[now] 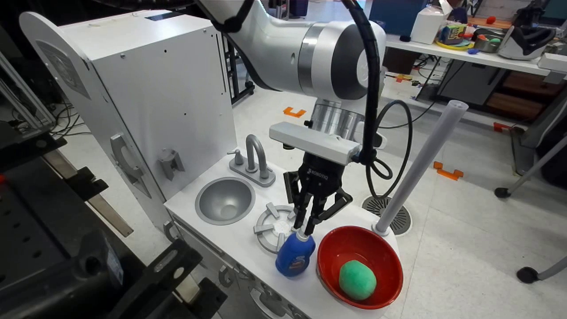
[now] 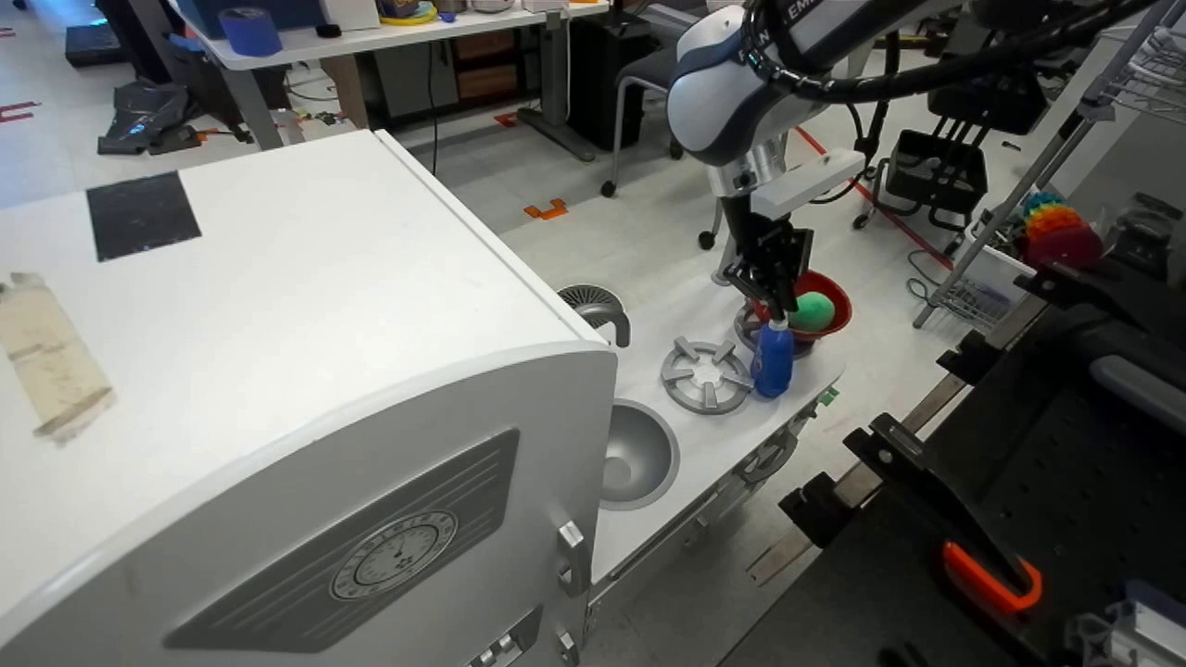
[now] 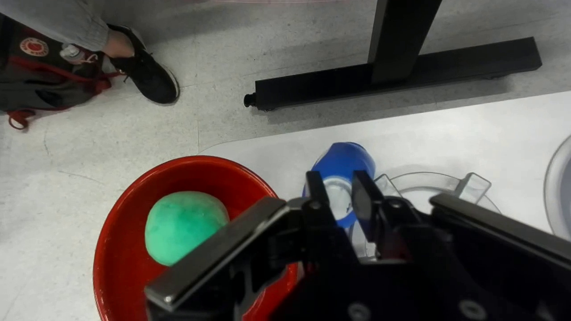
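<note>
A blue bottle [image 1: 295, 255] with a white cap [image 3: 338, 197] is at the front of the white counter, between the left burner and the red bowl. My gripper [image 1: 305, 228] is shut on its cap from above, one finger on either side. In the second exterior view the bottle [image 2: 773, 361] looks upright just beside the burner; whether its base touches the counter I cannot tell. The red bowl [image 1: 330, 250] holds a green ball [image 1: 357, 279], also plain in the wrist view, left of my fingers [image 3: 316, 187].
A grey burner grate [image 1: 264, 229] lies next to the bottle, with the round sink [image 1: 225, 200] and faucet [image 1: 256, 159] farther left. A white post [image 1: 422, 167] rises behind the bowl. The tall white cabinet [image 1: 165, 95] bounds the left side.
</note>
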